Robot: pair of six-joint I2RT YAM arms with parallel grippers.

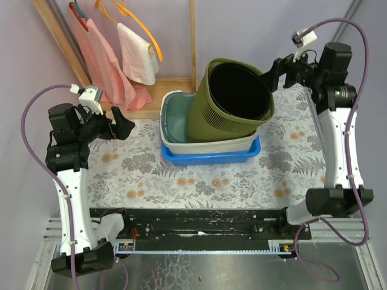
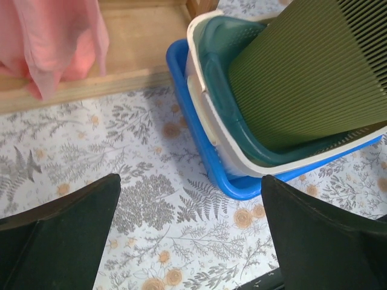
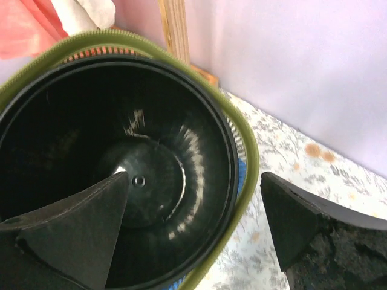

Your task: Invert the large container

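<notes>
An olive green bin [image 1: 202,118] with a black inner container [image 1: 240,92] leans to the right, mouth up, inside a stack of basins. My right gripper [image 1: 273,74] is open at the bin's upper right rim. In the right wrist view, that green rim [image 3: 249,151] crosses the gap between the fingers; whether they touch it, I cannot tell. Well left of the stack, my left gripper [image 1: 118,125] stands open and empty. The left wrist view shows the bin's ribbed side [image 2: 284,84].
Under the bin sit a teal basin [image 1: 173,118], a white basket [image 1: 208,148] and a blue basin [image 1: 211,158]. Pink clothing [image 1: 106,60] and a white cloth [image 1: 136,54] hang at the back left by a wooden post [image 1: 193,36]. Patterned table surface is free in front and on both sides.
</notes>
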